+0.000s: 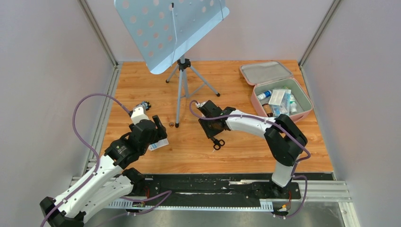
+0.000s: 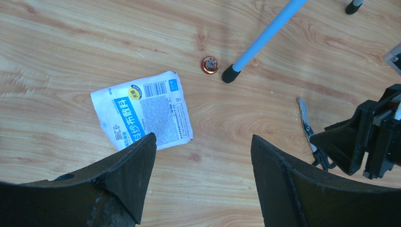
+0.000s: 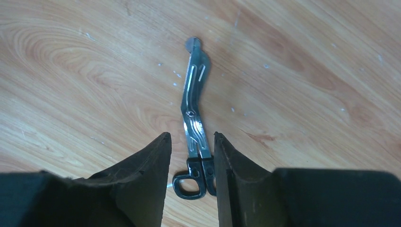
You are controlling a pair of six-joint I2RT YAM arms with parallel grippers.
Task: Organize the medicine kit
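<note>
Black-handled bandage scissors (image 3: 195, 118) lie on the table; in the right wrist view they stretch away from my right gripper. That gripper is open above the handle end, holding nothing. A white and blue packet (image 2: 144, 111) rests flat on the wood, partly behind one finger of my left gripper. The left fingers stand apart with only bare table between them. At the right back, the pink medicine kit (image 1: 303, 116) is open and contains a blue-capped bottle (image 1: 264, 95), a clear-wrapped pack (image 1: 280, 102) and a white bottle (image 1: 292, 105).
A tripod (image 1: 179, 101) holding a large pale-blue board (image 1: 175, 28) stands at the table's back. Near its front foot lies a small round brown cap (image 2: 210, 65). Another small item (image 1: 143, 106) sits by the left arm. Free wood lies in front of the kit.
</note>
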